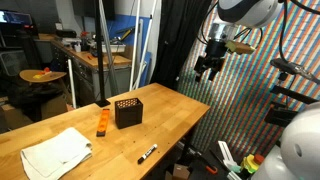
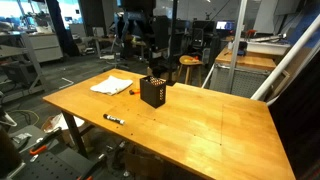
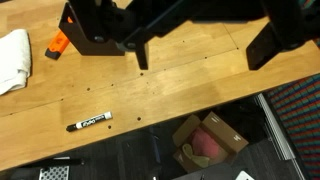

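Observation:
My gripper is open, with its dark fingers spread wide and bare table between them. In exterior view 1 the gripper [image 1: 208, 68] hangs high above the table's right end, well clear of the surface. A black mesh box [image 1: 129, 112] stands near the middle of the table; its top looks filled with something light brown in exterior view 2. A white marker with dark printing [image 3: 90, 121] lies close to the table's edge. Beside the box is an orange tool-like thing [image 1: 103, 122]. A white cloth [image 1: 56, 153] lies flat further along.
Much of the wooden table [image 2: 220, 125] is clear on the box's far side from the cloth. Below the edge, an open cardboard box [image 3: 208, 145] sits off the table. A pole [image 1: 101, 50] rises behind the table.

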